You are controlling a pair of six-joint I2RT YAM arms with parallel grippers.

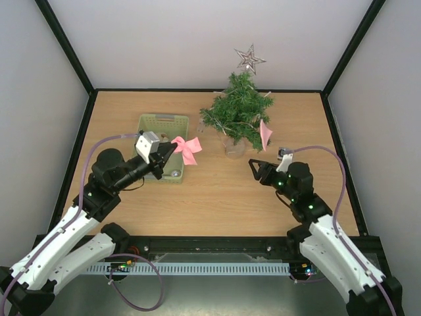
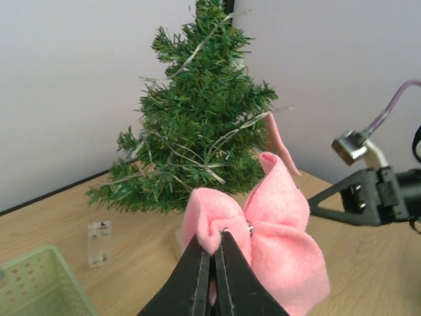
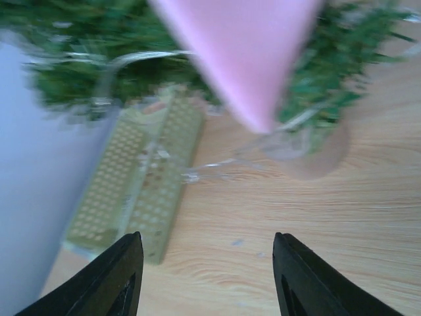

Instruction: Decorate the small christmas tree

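Observation:
The small Christmas tree (image 1: pixel 238 110) stands in a clear pot (image 1: pixel 233 147) at the back, topped by a silver star (image 1: pixel 250 58). A pink ornament (image 1: pixel 265 133) hangs from its right side; it looms large and blurred in the right wrist view. My left gripper is shut on a pink bow (image 2: pixel 283 240), held left of the tree near the basket. The bow's loops and tails spread past the black fingertips. Below and right of the tree, my right gripper (image 1: pixel 255 168) is apart from the hanging ornament, with its fingers (image 3: pixel 122 280) spread and nothing between them.
A green basket (image 1: pixel 148 126) with a few small items stands at the left, partly under my left arm. A small clear piece (image 2: pixel 99 243) lies between basket and tree. The table's middle front is bare.

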